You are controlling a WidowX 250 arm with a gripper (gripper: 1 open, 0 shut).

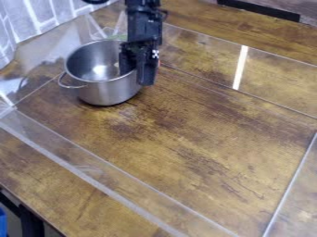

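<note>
A steel pot (99,85) with wire handles sits on the wooden table at the upper left, inside clear plastic panels. My black gripper (139,69) is lowered at the pot's right side, by its rim and partly in front of it. Its fingers are dark and small, so I cannot tell whether they are open or shut, or whether they touch the pot.
The wooden table (210,139) is clear in the middle and to the right. Clear plastic strips run along its sides. A white, grooved surface (25,28) lies at the back left.
</note>
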